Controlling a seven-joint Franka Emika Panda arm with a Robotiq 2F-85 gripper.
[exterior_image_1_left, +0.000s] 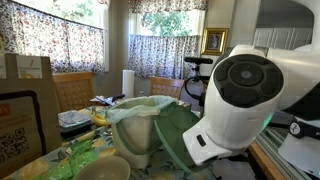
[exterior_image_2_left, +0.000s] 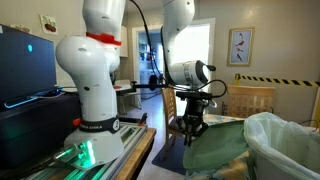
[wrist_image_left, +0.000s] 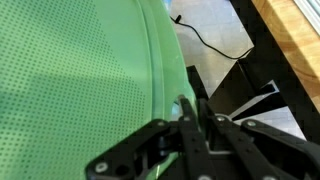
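A green, flat, mesh-textured piece, probably a lid, fills the left of the wrist view. My gripper is shut on its edge, seen at the lower middle of that view. In exterior view 2 the green lid hangs tilted below the gripper, beside a white bin. Exterior view 1 shows the lid leaning beside the bin, whose top has a pale green liner over its rim. The arm hides the fingers in exterior view 1.
A pale bowl, a green packet and a tall cardboard box stand left of the bin. A paper towel roll is farther back. A wooden edge shows at the wrist view's upper right.
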